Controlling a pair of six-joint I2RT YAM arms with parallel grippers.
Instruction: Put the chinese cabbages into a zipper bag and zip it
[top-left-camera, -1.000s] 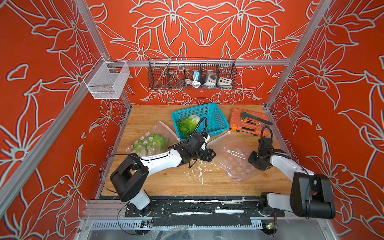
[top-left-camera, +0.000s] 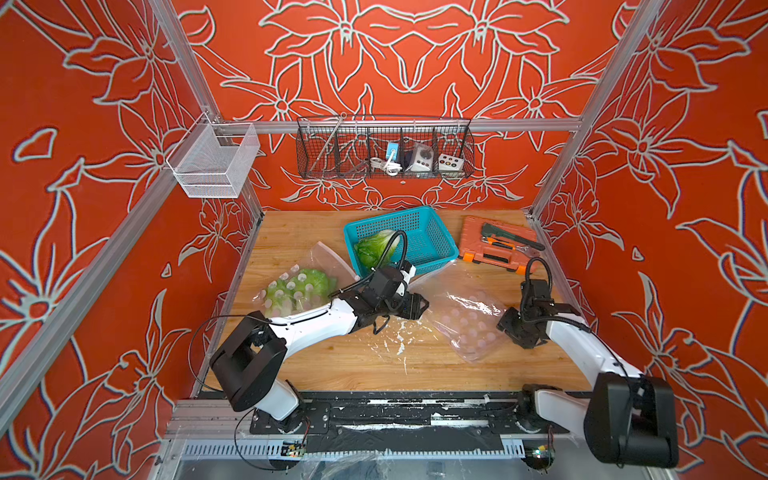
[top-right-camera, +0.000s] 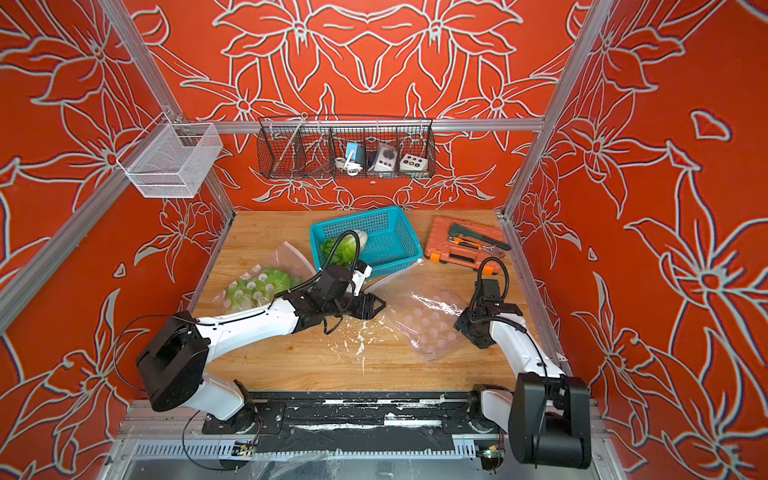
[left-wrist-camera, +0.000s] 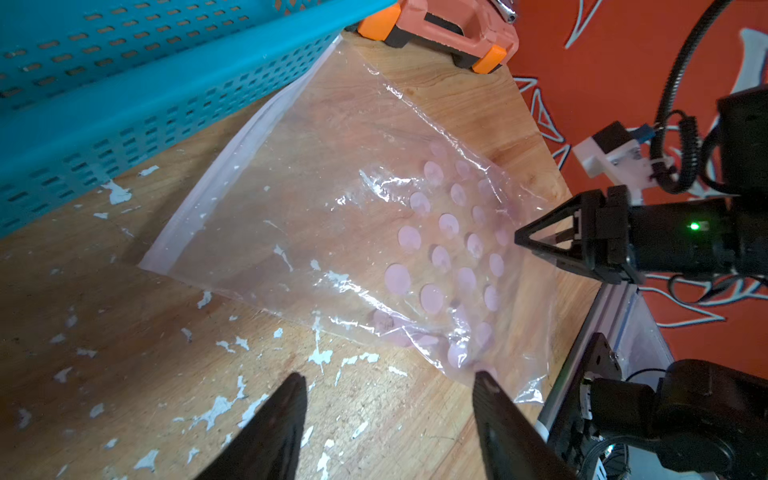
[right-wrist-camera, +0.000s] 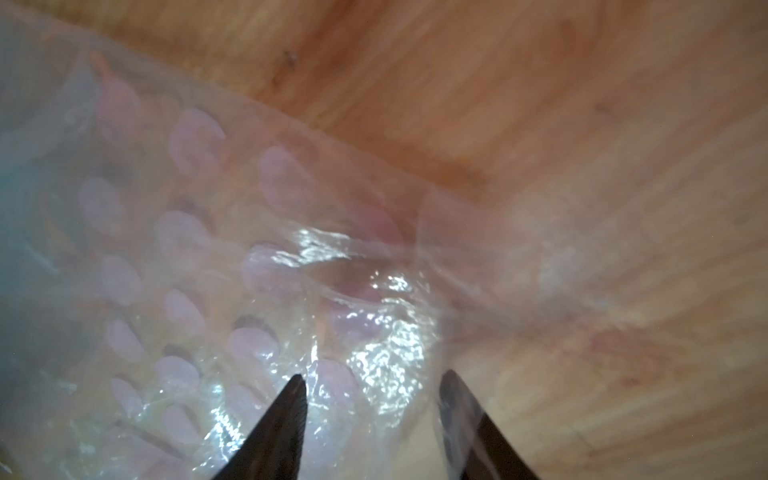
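An empty zipper bag (left-wrist-camera: 336, 216) with round spots lies flat in front of the right end of the teal basket (top-left-camera: 432, 236), which holds a Chinese cabbage (top-left-camera: 372, 248). Another bag with a Chinese cabbage (top-right-camera: 268, 284) inside lies at the left. My left gripper hangs open over the table beside the empty bag, nothing between its fingers. My right gripper is part open at the empty bag's right edge, fingers apart over the film; whether film is between them is unclear.
An orange tool case (top-left-camera: 496, 240) with tools lies at the back right. A wire basket (top-left-camera: 384, 148) hangs on the back wall, a white mesh basket (top-left-camera: 212, 164) at upper left. Bare wood (top-left-camera: 320, 372) shows along the front.
My right gripper came slightly forward at the bag's edge. My left gripper has shifted up slightly. The empty bag has shifted a little.
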